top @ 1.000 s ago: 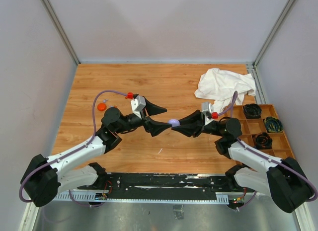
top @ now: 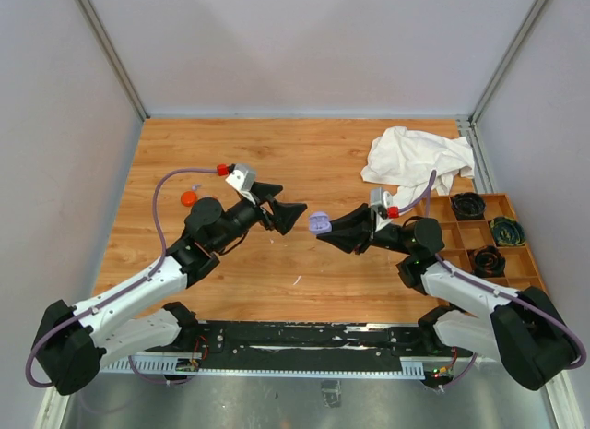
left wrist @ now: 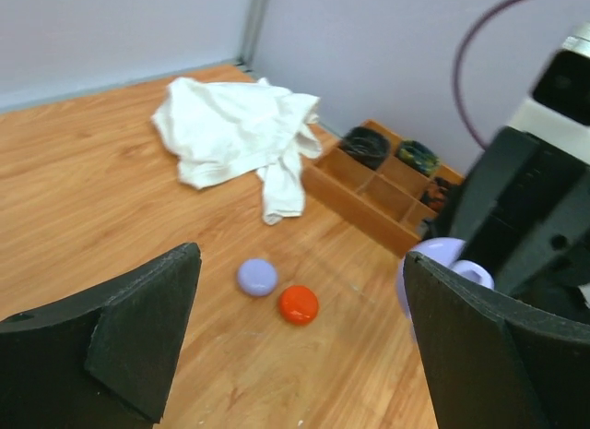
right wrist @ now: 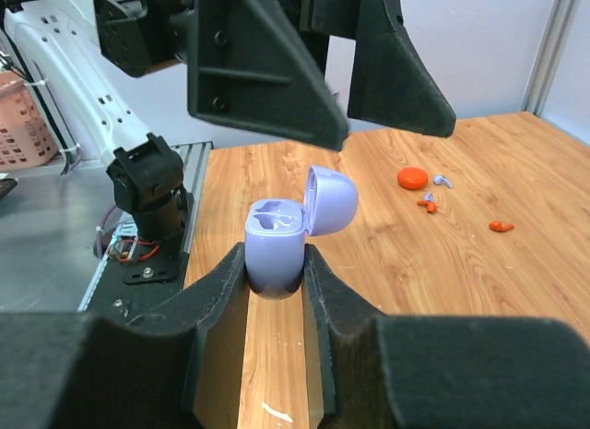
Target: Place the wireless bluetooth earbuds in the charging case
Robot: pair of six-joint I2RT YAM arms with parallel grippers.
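Note:
Held out over the table is a lavender charging case, my right gripper shut on its base. In the right wrist view the case's lid stands open and recesses show in the top of the base; no earbud shows in them. My left gripper hangs open just left of the case, nothing between its fingers. On the table at the far left lie a pale lavender earbud, a lavender piece and orange earbuds, beside an orange case.
Past the left fingers, a round lavender case and a round orange case rest on the table. A white cloth lies at the back right, near a wooden compartment box with coiled cables. The table's back middle is clear.
My left gripper has drawn back left from touching the case to a small gap. The right arm has barely moved.

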